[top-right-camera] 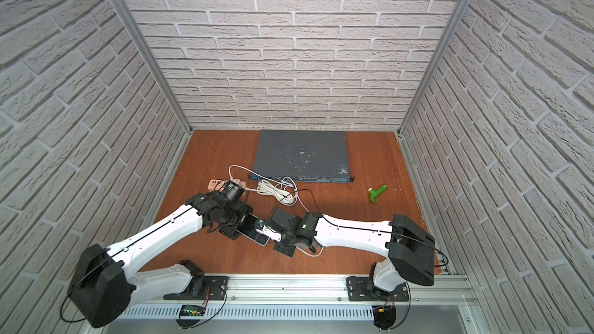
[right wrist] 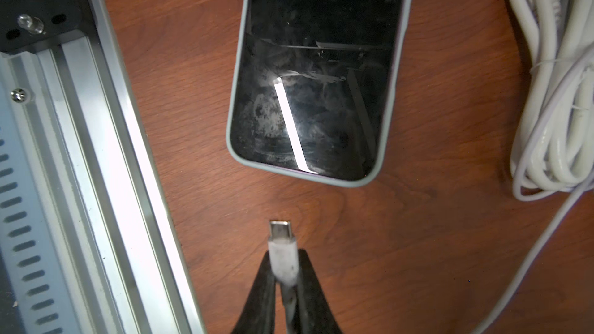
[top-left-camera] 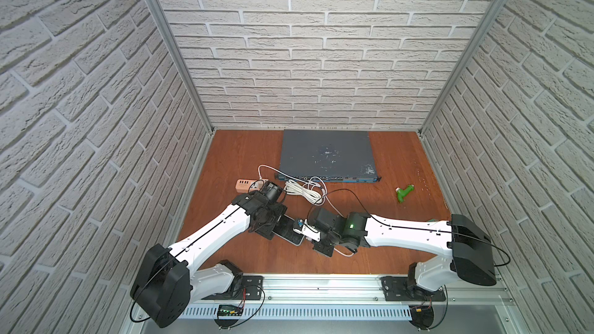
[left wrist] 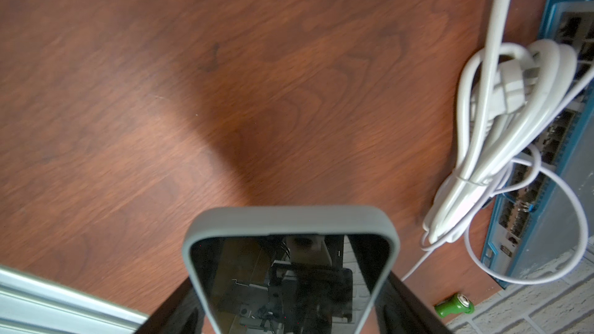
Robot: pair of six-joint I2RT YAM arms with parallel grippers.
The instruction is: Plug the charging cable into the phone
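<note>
The phone (right wrist: pixel 315 86) is dark-screened in a pale grey-green case and is held above the table, its lower edge facing my right gripper. My left gripper (top-left-camera: pixel 275 222) is shut on its sides; in the left wrist view the phone (left wrist: pixel 290 211) shows its case edge between the fingers. My right gripper is shut on the white plug of the charging cable (right wrist: pixel 284 258). The plug's metal tip points toward the phone's bottom edge, with a clear gap between them in the right wrist view, slightly left of that edge's middle. The phone's port itself cannot be made out.
Coiled white cable (left wrist: pixel 476 148) lies behind the arms, near an orange power strip (top-left-camera: pixel 247 185). A dark flat rack unit (top-left-camera: pixel 328 153) fills the back. A green object (top-left-camera: pixel 404 193) sits at right. The metal rail (right wrist: pixel 123 148) bounds the front edge.
</note>
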